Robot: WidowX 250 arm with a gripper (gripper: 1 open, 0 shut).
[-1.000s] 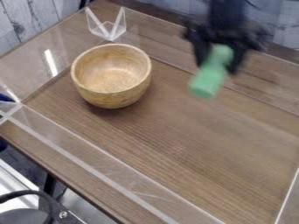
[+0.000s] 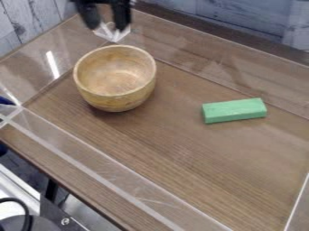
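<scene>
A round light wooden bowl point(image 2: 115, 86) sits empty on the wooden table point(image 2: 182, 171), left of centre. A green rectangular block point(image 2: 234, 110) lies flat to its right, apart from it. The gripper point(image 2: 107, 20) is a dark, motion-blurred shape at the top edge above and behind the bowl; its fingers are too blurred to read. A pale shape below it is unclear.
Edges of a clear plastic barrier cross the table's left side. A dark cable lies at the bottom left corner, and something blue is at the left edge. The right and front of the table are mostly clear.
The blurred arm has swept from the upper right, past the bowl, to the top left. The green block, hidden or blurred with the arm earlier, now shows lying at the right.
</scene>
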